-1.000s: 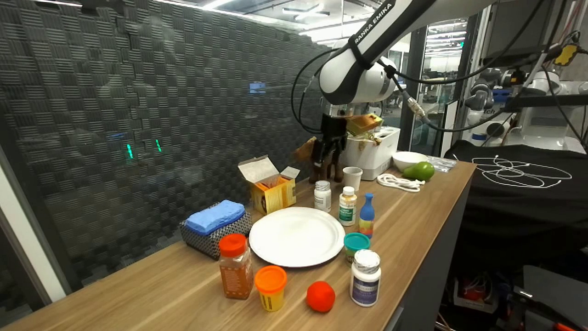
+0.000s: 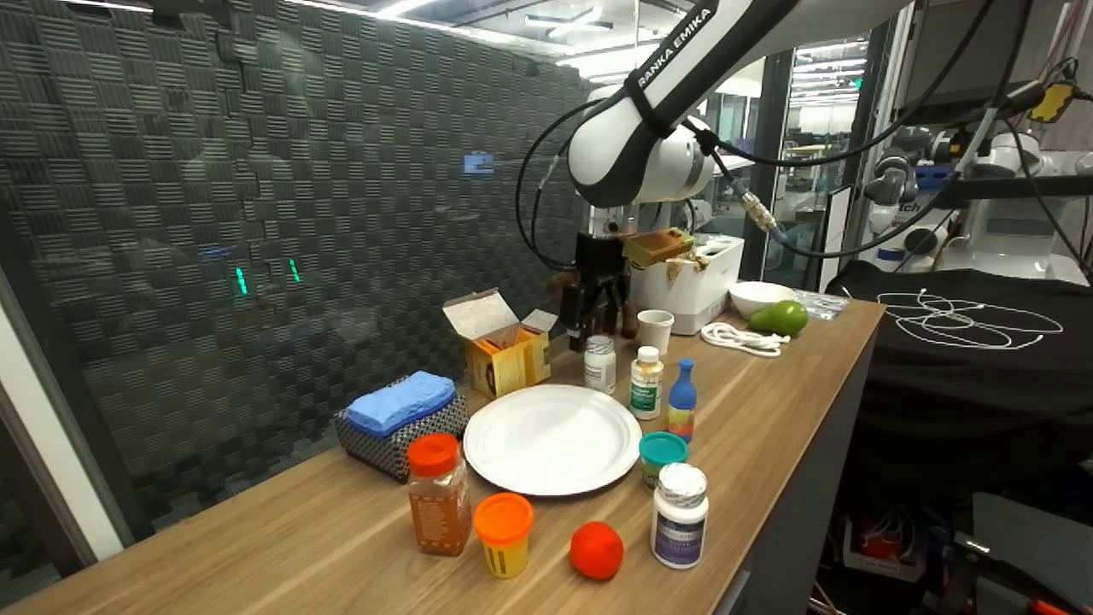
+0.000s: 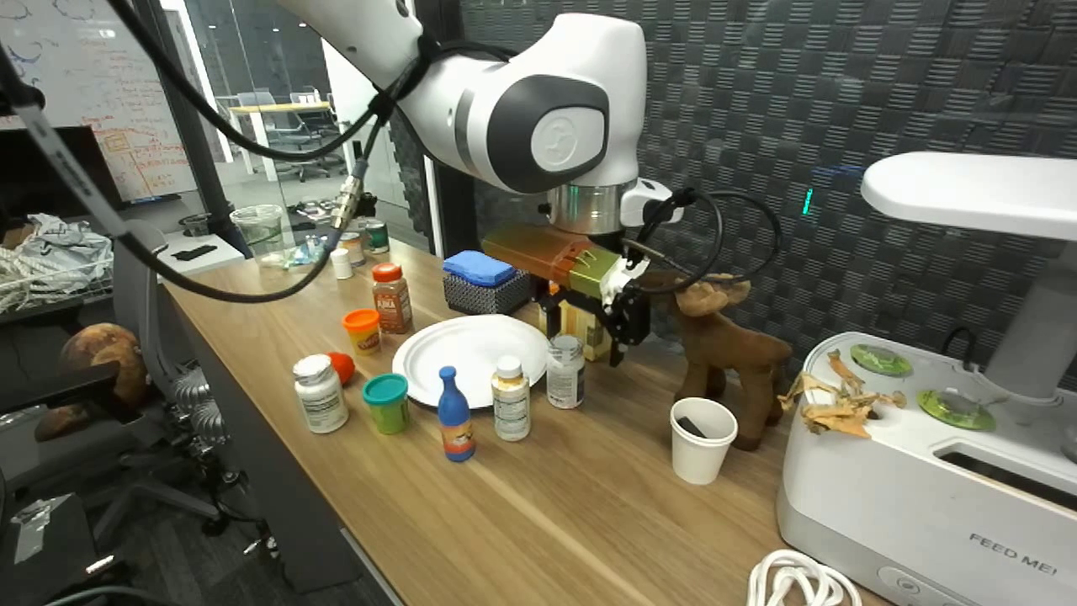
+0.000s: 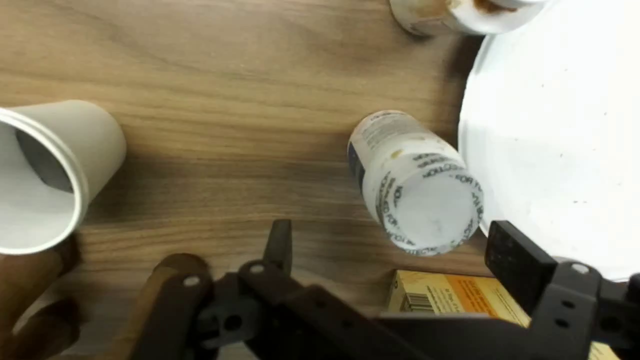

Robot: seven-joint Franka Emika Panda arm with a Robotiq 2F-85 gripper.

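My gripper stands open, its two dark fingers wide apart with nothing held between them. In the wrist view a white bottle [image 4: 435, 207] with a printed seal round its lid lies just ahead of the gap between the fingertips, apart from both. The same white bottle [image 3: 565, 374] stands upright on the table by the edge of the white plate [image 3: 454, 348]. In exterior view 1 my gripper [image 2: 594, 333] hangs low behind this white bottle [image 2: 600, 365], close to the open yellow box [image 2: 509, 359].
A white cup [image 3: 702, 441] and a brown moose figure [image 3: 732, 353] are near the gripper. A second bottle [image 3: 511, 399], a blue bottle [image 3: 455, 416] and several jars surround the plate. Beyond the cup stands a white planter [image 3: 909, 495]. Bare table lies in front of the cup.
The arm has come down and moved left in exterior view 1, bringing my gripper lower and nearer the white bottle and the yellow box. The objects on the table have not moved.
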